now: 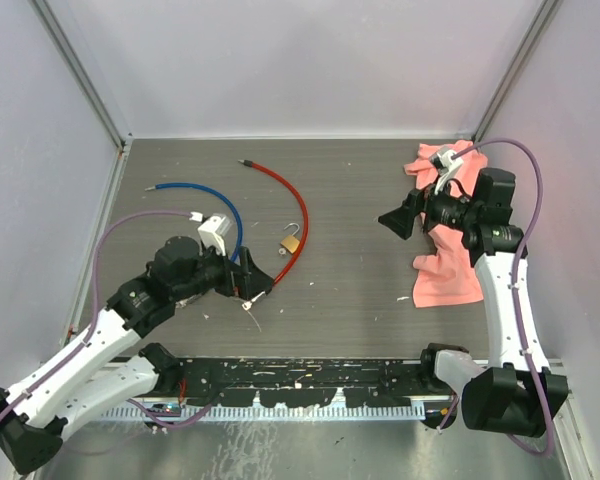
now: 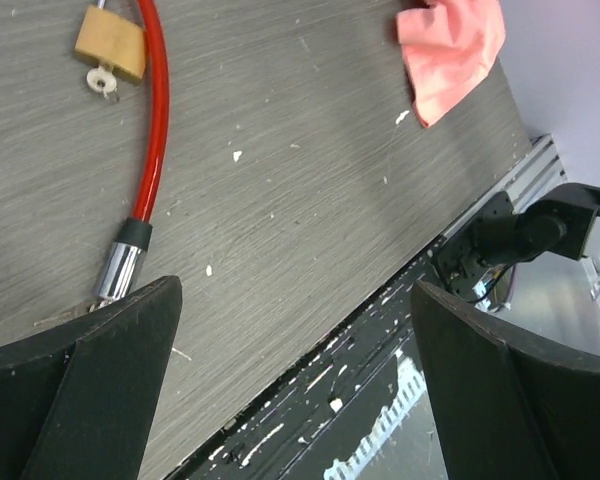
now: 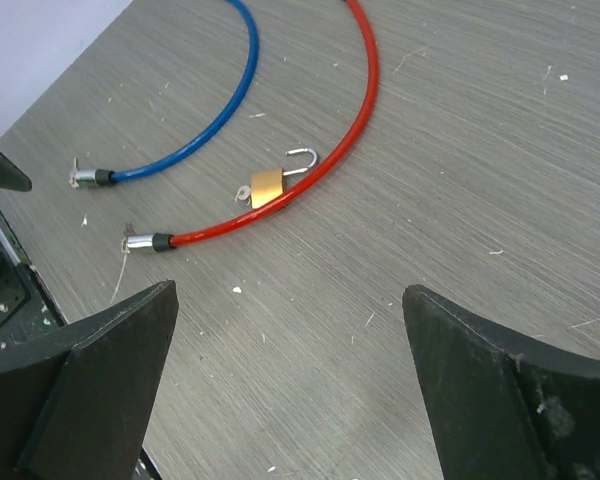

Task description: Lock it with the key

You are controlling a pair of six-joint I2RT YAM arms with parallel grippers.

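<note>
A brass padlock (image 1: 291, 243) lies on the table with its shackle swung open, just beside the red cable (image 1: 298, 205). Its key (image 2: 102, 81) sits in the lock's bottom, the round head sticking out. In the right wrist view the padlock (image 3: 267, 187) and key (image 3: 243, 193) lie far off, touching or nearly touching the red cable. My left gripper (image 1: 258, 280) is open, above the lower end of the red cable and short of the padlock. Well to the right of the lock, my right gripper (image 1: 390, 228) is open too, with nothing between its fingers.
A blue cable (image 1: 220, 194) curves left of the red one, its lower end with a metal tip showing in the right wrist view. Pink cloth (image 1: 448, 272) covers the right side. Bare table (image 1: 350, 290) stretches between the padlock and my right gripper.
</note>
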